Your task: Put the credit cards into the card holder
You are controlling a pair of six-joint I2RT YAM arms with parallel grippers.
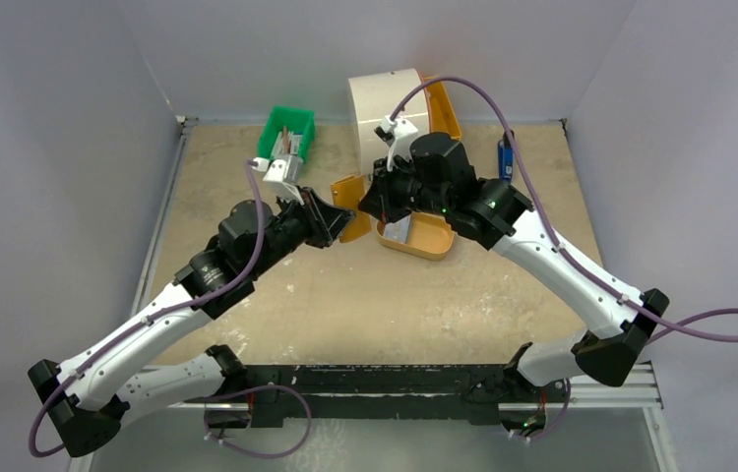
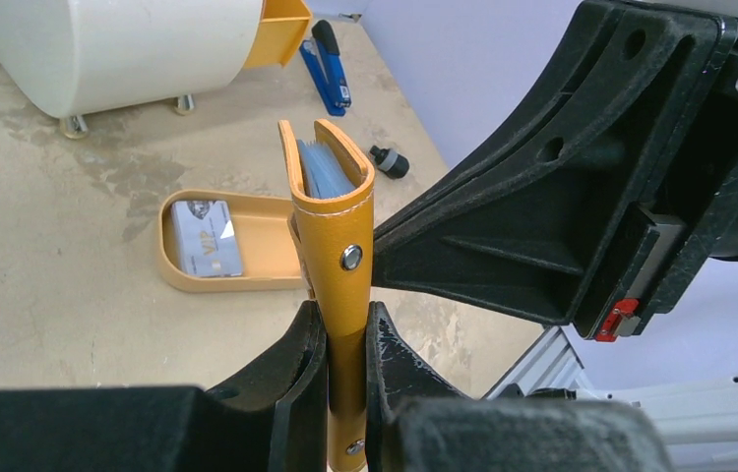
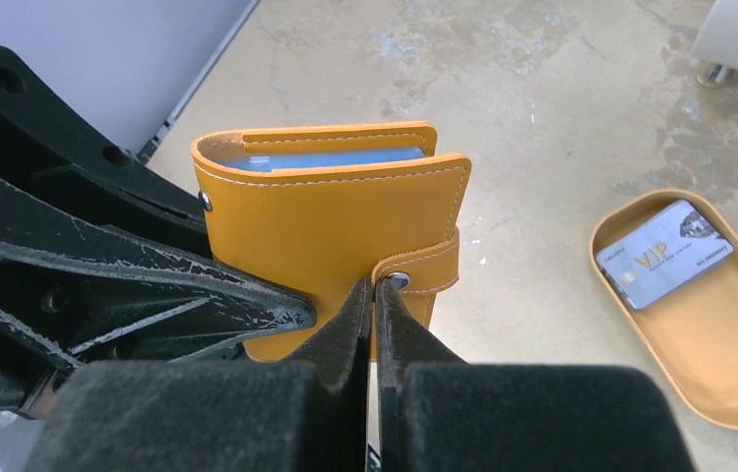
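The orange leather card holder (image 1: 347, 192) hangs upright above the table, with my left gripper shut on its lower part. Its top edge faces up, and bluish sleeves (image 2: 324, 169) show inside the fold. A strap with a metal snap (image 3: 398, 280) wraps round one side of the holder. My right gripper is shut, its tips up against the holder beside that snap; nothing clearly shows between them. In a shallow orange tray (image 2: 267, 285) lies a silver-grey VIP card (image 3: 665, 254). Whether a card is inside the holder cannot be seen.
A white cylinder (image 1: 380, 123) with an orange bin (image 1: 446, 116) stands at the back. To its left is a green basket (image 1: 273, 128) holding small items. A blue stapler (image 2: 326, 69) and a small dark object (image 2: 390, 162) lie at the right. The table's front is clear.
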